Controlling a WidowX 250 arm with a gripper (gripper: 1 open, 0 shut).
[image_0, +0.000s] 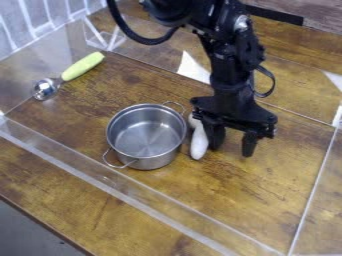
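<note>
My black gripper (233, 136) is low over the wooden table, just right of a steel pot (144, 136), with its fingers open. A pale elongated object (199, 142) stands or lies at its left side, between the pot and the gripper. Whether the fingers touch it is hard to tell, as the gripper partly hides it.
A metal scoop with a yellow-green handle lies at the upper left. The wooden table (174, 210) is mostly clear in front and to the right. Transparent edges run along the front and right.
</note>
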